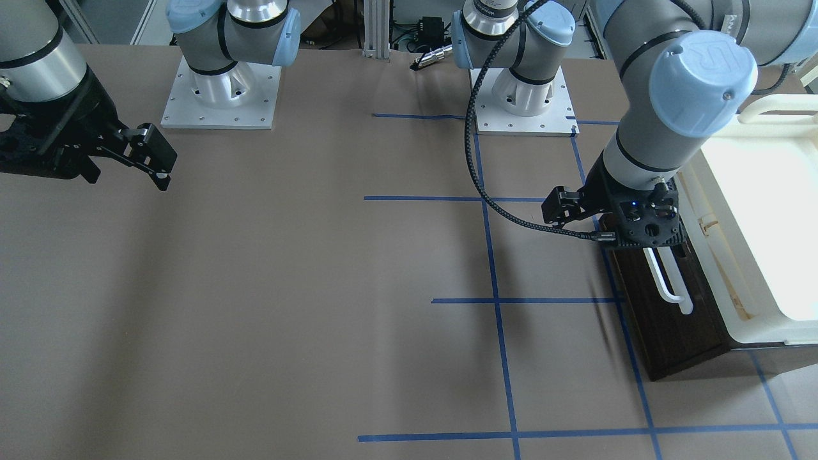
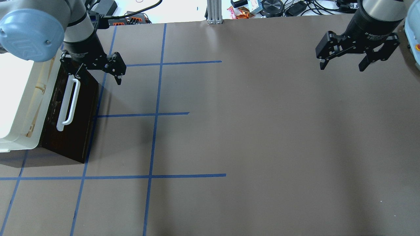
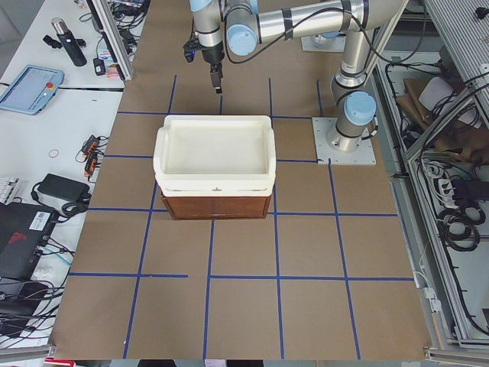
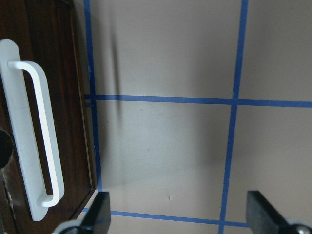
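Note:
A dark brown box [image 2: 67, 137] with a white handle [image 4: 48, 136] on its front stands on the taped floor, topped by a white tray [image 3: 215, 153]. My gripper [image 2: 96, 74] hangs just above the handle side of the box, pointing down, with its fingers apart and nothing between them. In the left wrist view the handle runs along the left side, beside the left finger, and bare taped surface lies between the two fingertips.
Another arm's black gripper [image 1: 130, 161] hangs opposite, across a wide clear surface [image 2: 267, 129]. The bases of these two arms stand on white plates [image 1: 218, 107] at the far side.

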